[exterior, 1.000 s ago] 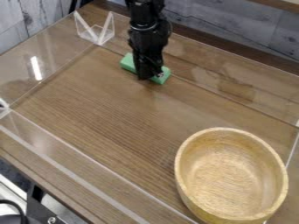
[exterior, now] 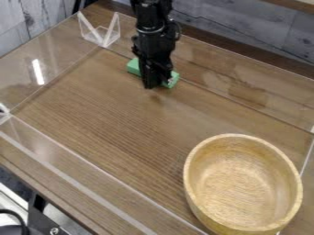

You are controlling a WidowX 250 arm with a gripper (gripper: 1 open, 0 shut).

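The black gripper (exterior: 152, 77) reaches down from the top centre of the camera view onto a green object (exterior: 167, 75) lying on the wooden table (exterior: 110, 138). Its fingertips are at the object, covering part of it. The gripper looks shut; whether anything is between its fingers cannot be made out.
A large tan bowl (exterior: 243, 184) stands at the front right. A clear plastic item (exterior: 98, 29) is at the back left, near the wall. The middle and left of the table are clear.
The gripper has shifted very slightly over the last second; the green object looks almost unmoved.
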